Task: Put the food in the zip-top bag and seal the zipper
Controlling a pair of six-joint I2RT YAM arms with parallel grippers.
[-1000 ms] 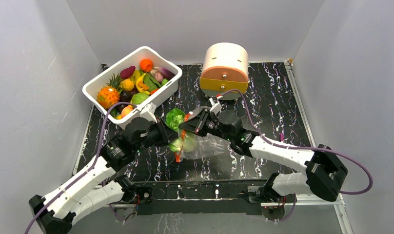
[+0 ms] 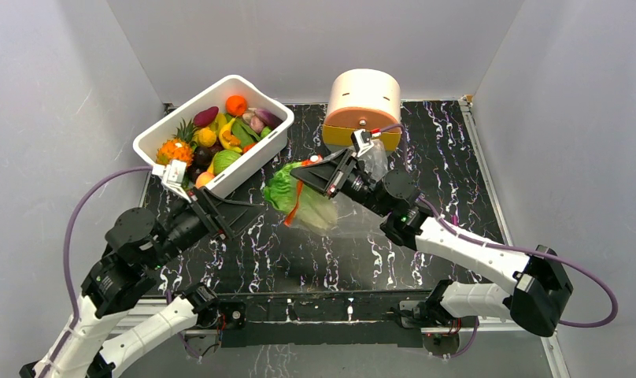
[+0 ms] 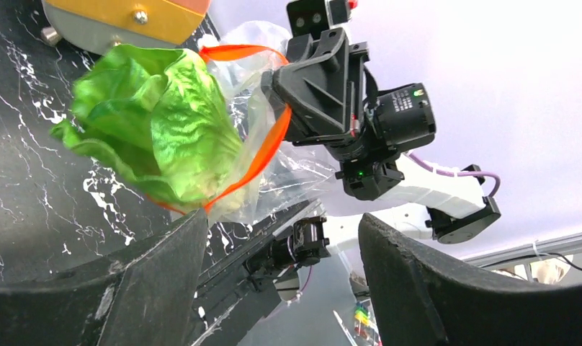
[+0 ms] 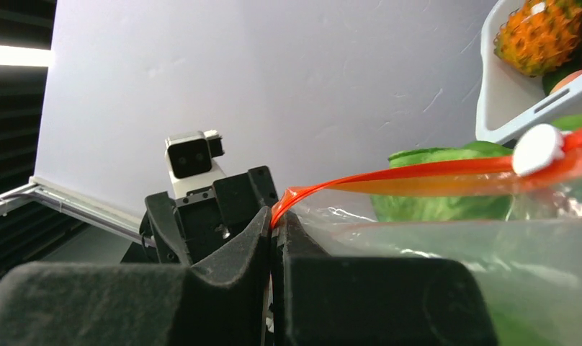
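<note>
A green lettuce point(image 3: 194, 122) sits partly in the clear zip top bag point(image 3: 295, 173), its leafy top sticking out past the orange zipper band point(image 3: 265, 151). Shut on the bag's edge by that band is my right gripper; the band runs from its fingertips to a white slider point(image 4: 539, 150). The bag hangs over the table from this grip, and its lower part is partly hidden by the right arm in the top view. To the left of the lettuce and apart from it, my left gripper point(image 2: 248, 214) is open, nothing between its fingers.
A white bin point(image 2: 248, 167) of assorted fruit and vegetables stands at the back left, close behind the left gripper. At the back centre is a rounded box point(image 2: 364, 98) with a yellow drawer. The dark table's front middle point(image 2: 299, 272) is clear.
My left gripper has drawn back from the lettuce towards the left and front. The right gripper has moved up, and the lettuce and bag have risen with it.
</note>
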